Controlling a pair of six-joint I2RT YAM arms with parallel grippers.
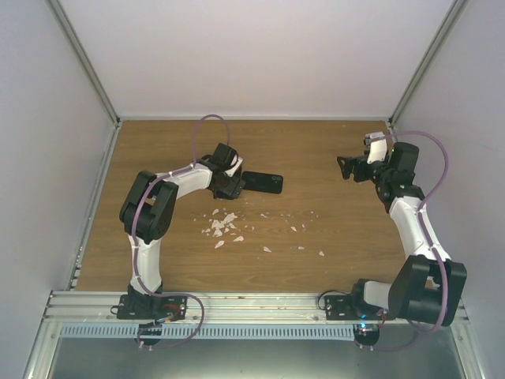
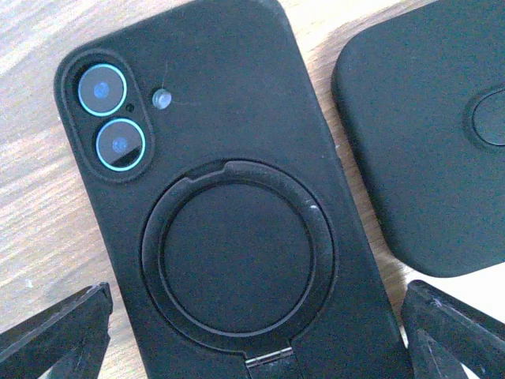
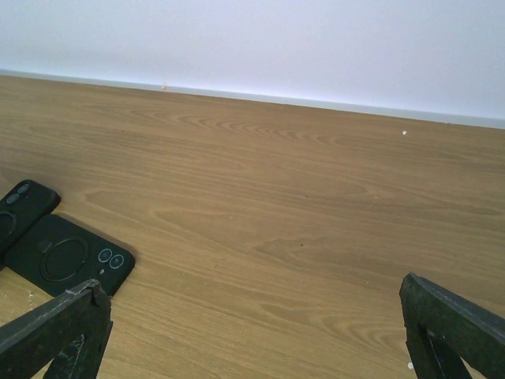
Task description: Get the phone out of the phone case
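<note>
A black phone in its case (image 2: pixel 237 245) fills much of the left wrist view, back side up, showing two lenses and a ring. My left gripper is open above it, one finger (image 2: pixel 67 339) past each long side; whether they touch the case cannot be told. To its right lies a second black phone or case (image 2: pixel 426 142), also with a ring, lying crosswise on the table in the top view (image 1: pixel 262 182). From above, my left gripper (image 1: pixel 230 188) hides most of the first one. My right gripper stands open and empty, far to the right.
Thin white scraps (image 1: pixel 225 224) lie scattered on the wooden table (image 1: pixel 316 253) in front of the phones. The table is clear between the second phone and the right arm. A white wall (image 1: pixel 260 63) closes the back.
</note>
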